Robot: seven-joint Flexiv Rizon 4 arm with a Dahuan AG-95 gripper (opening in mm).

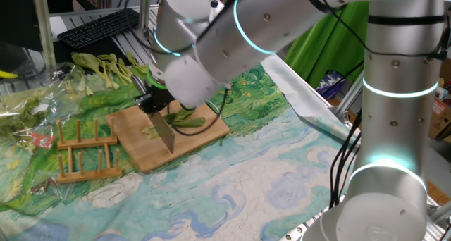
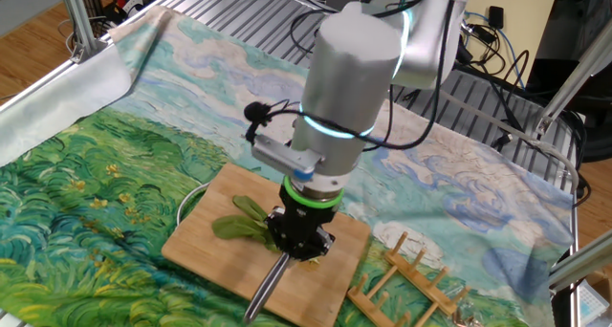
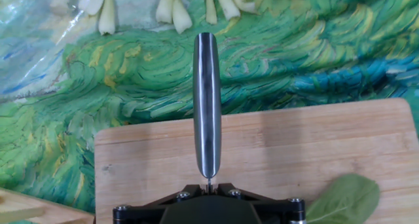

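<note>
My gripper (image 2: 300, 239) is shut on a metal knife with a broad blade (image 1: 163, 133). The knife's steel handle (image 3: 207, 106) sticks out from the fingers. In exterior view 1 the blade points down, its lower edge at or just above the wooden cutting board (image 1: 137, 151); contact cannot be told. Green leafy vegetable (image 1: 187, 120) lies on the board beside the blade, and its leaves (image 2: 237, 226) show next to the gripper in exterior view 2. One leaf (image 3: 348, 198) appears at lower right in the wrist view. The blade itself is hidden there.
A wooden peg rack (image 1: 88, 175) stands close to the board. Leafy greens (image 1: 106, 68) lie behind, with clear plastic packaging (image 1: 28, 118) at the left. A painted-pattern cloth (image 1: 261, 177) covers the table, bare in front of the board. A keyboard (image 1: 99, 28) sits at the back.
</note>
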